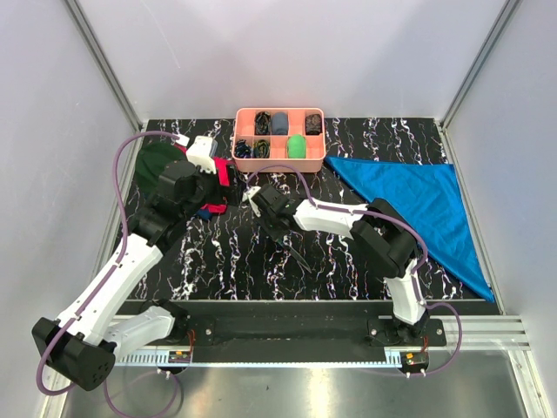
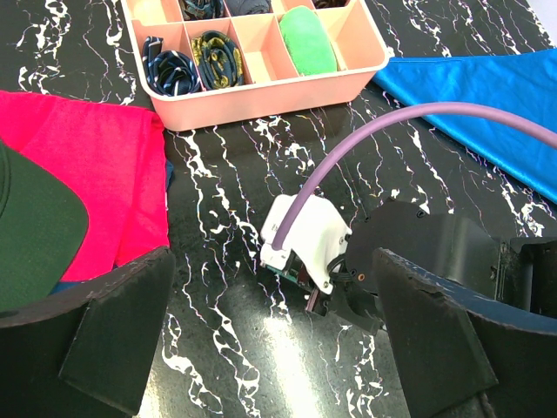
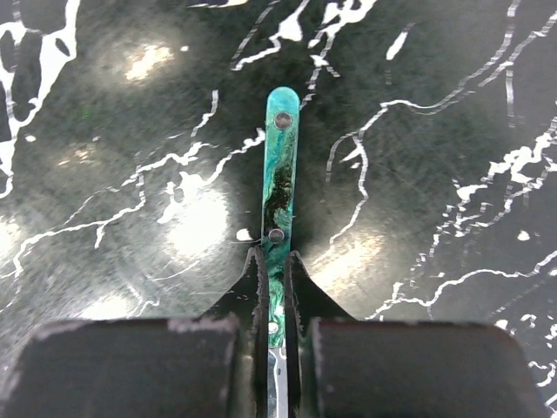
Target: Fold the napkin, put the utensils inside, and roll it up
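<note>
A knife [image 1: 297, 258] is held diagonally at the marble table near its middle. My right gripper is shut on its turquoise, riveted handle [image 3: 279, 174]; in the top view the arm hides much of the handle. My left gripper stands open at the back left, above the red and green cloths, with nothing between its fingers. A blue napkin [image 1: 409, 200] lies folded into a triangle on the right, also seen in the left wrist view.
A pink divided box [image 1: 241, 131] with rolled items stands at the back middle. Red [image 2: 122, 192] and green [image 2: 35, 218] cloths lie at the back left. Bare table shows at the front left and front middle.
</note>
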